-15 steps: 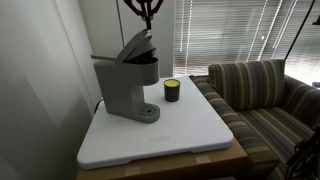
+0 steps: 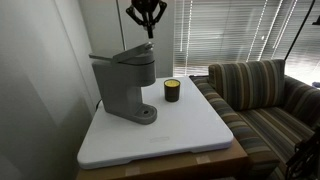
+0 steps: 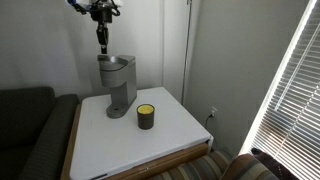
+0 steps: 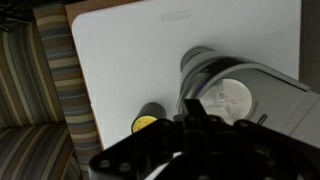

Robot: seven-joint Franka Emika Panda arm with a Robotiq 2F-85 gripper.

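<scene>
A grey coffee maker (image 2: 122, 88) stands upright on the white table. Its lid (image 2: 130, 52) lies low over the body, slightly tilted in exterior view 1; whether it is fully closed I cannot tell. Just above the lid's front end, my gripper (image 2: 150, 37) points down, shut with nothing visible between its fingers. Exterior view 2 also has the gripper (image 3: 103, 49) over the top of the machine (image 3: 119, 85). In the wrist view, a pale round area (image 4: 228, 99) on the machine shows beyond the dark fingers; contact with the lid is unclear.
A dark cup with a yellow top (image 2: 172, 90) stands beside the coffee maker. Bare white tabletop (image 2: 150, 142) lies in front of both. A striped sofa (image 2: 250, 90) borders the table, and window blinds (image 2: 220, 35) hang behind.
A second ago the lid stood raised at a steep angle; it has swung down. The gripper came lower with it. The cup stayed put.
</scene>
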